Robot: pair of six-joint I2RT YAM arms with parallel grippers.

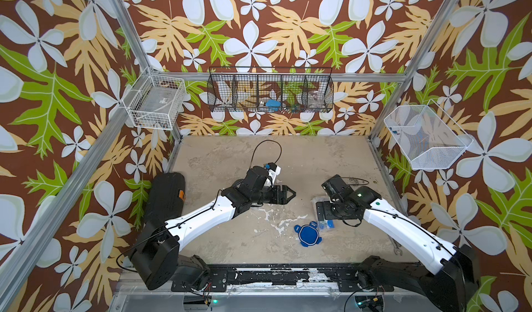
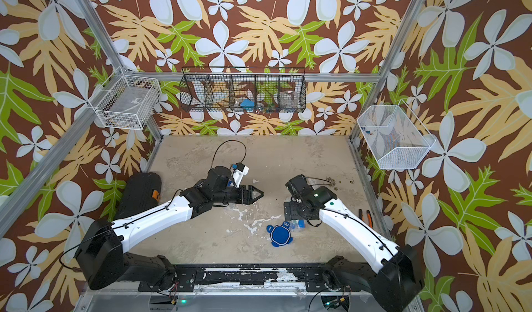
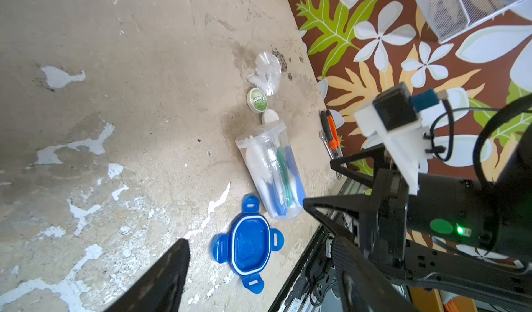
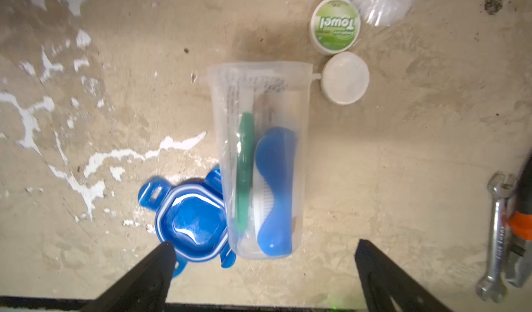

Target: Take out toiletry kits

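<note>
A clear plastic cup [image 4: 221,146] lies on its side on the table, with a blue comb-like item [image 4: 277,195] and a green stick [image 4: 244,168] inside. Touching the cup's base end, or partly under it, is a blue lid [image 4: 191,220] with tabs. A green-labelled towel tablet [image 4: 334,25] and a white disc [image 4: 344,78] rest near the cup's mouth. Over the cup hovers my right gripper, fingers wide apart with nothing between them. Left of it, above the table, my left gripper [image 1: 290,194] is open and empty; its fingers [image 3: 158,281] stand apart.
Crumpled clear plastic [image 3: 267,72] lies beyond the tablet. A wrench [image 4: 496,234] and an orange-and-black tool [image 4: 521,223] sit at the right edge. A black case [image 1: 166,195] stands at left. Wire baskets [image 1: 270,92] hang on the walls. The table's back middle is clear.
</note>
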